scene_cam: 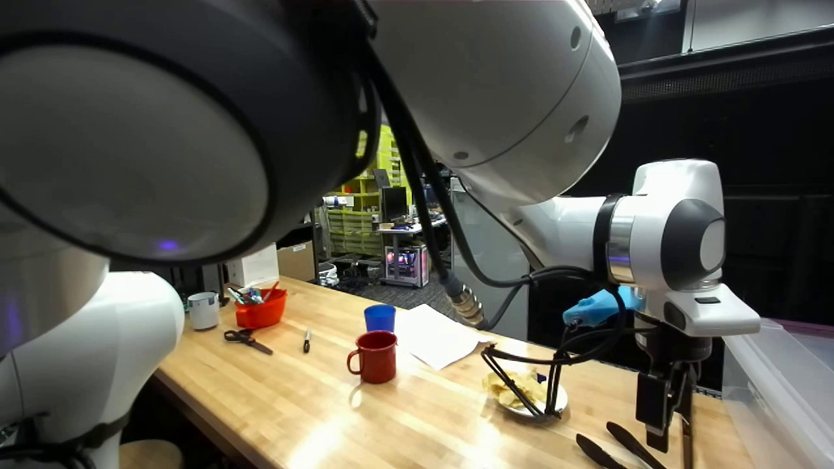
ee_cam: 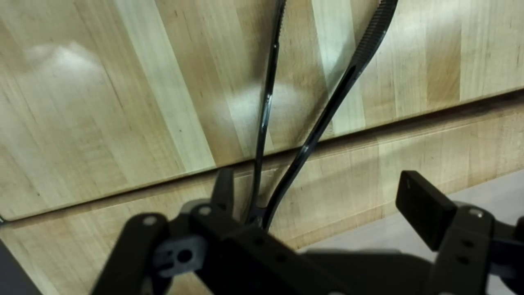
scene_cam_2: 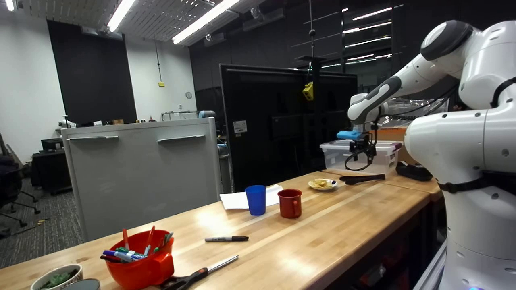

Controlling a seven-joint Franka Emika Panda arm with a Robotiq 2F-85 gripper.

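Observation:
Black tongs (ee_cam: 319, 128) lie on the wooden table, their two arms spread in a V. In the wrist view the joined end sits close to the left finger (ee_cam: 224, 191) and is partly hidden by the gripper's body. My gripper is open above that end, its fingers wide apart and empty. Exterior view 1 shows the gripper (scene_cam: 672, 438) hanging over the table's far right part, beside the tongs' paddle ends (scene_cam: 600, 451). The tongs (scene_cam_2: 363, 179) also show in exterior view 2, below the raised gripper.
A plate of chips (scene_cam_2: 322, 184) sits near the tongs. The clear plastic bin (scene_cam: 786, 391) stands close by the gripper's right side. Farther off are a red mug (scene_cam_2: 290, 203), a blue cup (scene_cam_2: 256, 200), a marker (scene_cam_2: 227, 239), scissors (scene_cam_2: 197, 275) and a red pen container (scene_cam_2: 145, 268).

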